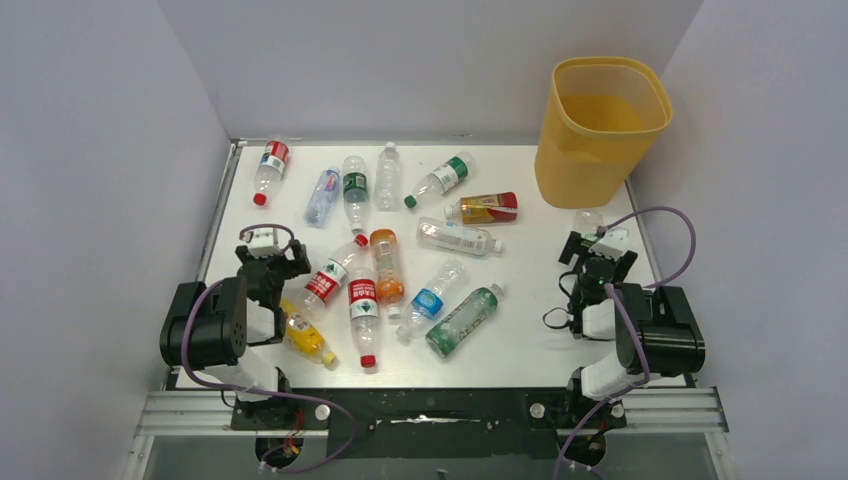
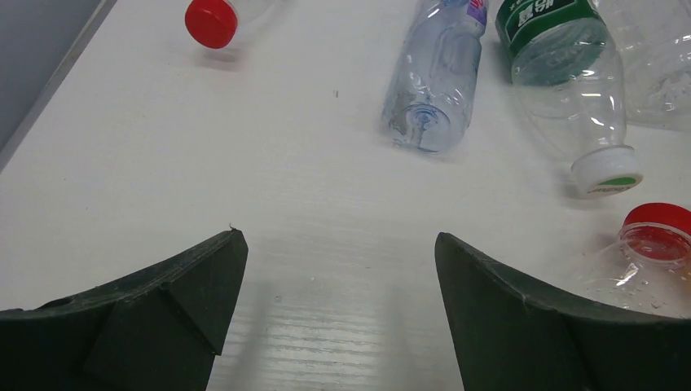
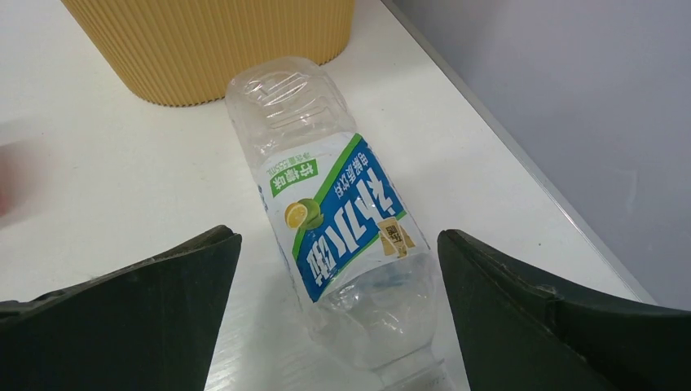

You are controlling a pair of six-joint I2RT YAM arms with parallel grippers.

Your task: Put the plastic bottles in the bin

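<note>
Several plastic bottles lie spread over the white table, among them a red-capped bottle [image 1: 363,313], an orange one [image 1: 388,270] and a green-labelled one [image 1: 464,321]. A yellow bin [image 1: 600,150] stands at the back right. My left gripper is open at the table's left, empty; a pale blue bottle [image 2: 432,81] and a white-capped bottle [image 2: 570,106] lie ahead of it. My right gripper is open over a clear bottle with a blue-green label [image 3: 342,220], which lies between its fingers in its wrist view, in front of the bin.
The bottles crowd the middle and left of the table. Bare surface shows at the front right and just ahead of the left gripper. Grey walls border the back and both sides.
</note>
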